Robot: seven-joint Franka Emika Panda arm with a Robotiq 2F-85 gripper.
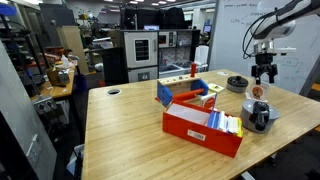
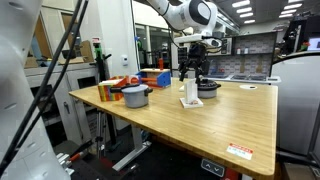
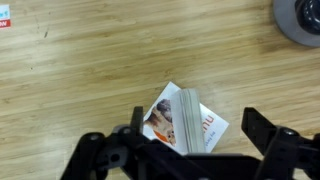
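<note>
A white, narrow-topped block [image 3: 188, 122] stands at the far end of the table, with printed card [image 3: 213, 128] showing on both sides of its foot. In exterior view 2 the same white block [image 2: 191, 91] looks upright on a flat base. My gripper is open above it, one finger to each side in the wrist view, with visible gaps between the fingers and the block. From the side, the gripper [image 2: 190, 73] hangs close over its top. In exterior view 1 the gripper [image 1: 264, 74] is small and its exact height is hard to judge.
A dark round pot [image 2: 208, 88] stands near the block. Towards the other end are a grey pot [image 2: 135, 97] and a red box [image 1: 200, 132] holding books. Blue and red items [image 1: 180, 87] lie behind the box. Much of the wooden table [image 1: 120, 135] is bare.
</note>
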